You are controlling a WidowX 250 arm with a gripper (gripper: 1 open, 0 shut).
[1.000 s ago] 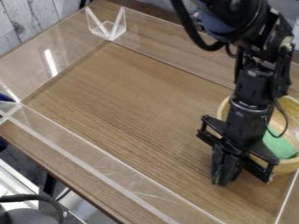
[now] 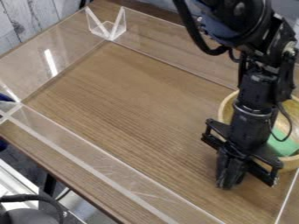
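My black gripper (image 2: pixel 229 175) is low at the right of the wooden table, its fingertips down near the tabletop in front of a yellow bowl (image 2: pixel 291 114). The fingers are close together, with nothing visible between them. A green object (image 2: pixel 281 143) lies in the bowl, partly hidden behind the gripper.
Clear plastic strips border the table at the back, left and front. The middle and left of the tabletop are free. A black cable (image 2: pixel 33 199) shows at the bottom left, off the table.
The gripper and arm have shifted very slightly to the right. The bowl and green object look nearly unchanged.
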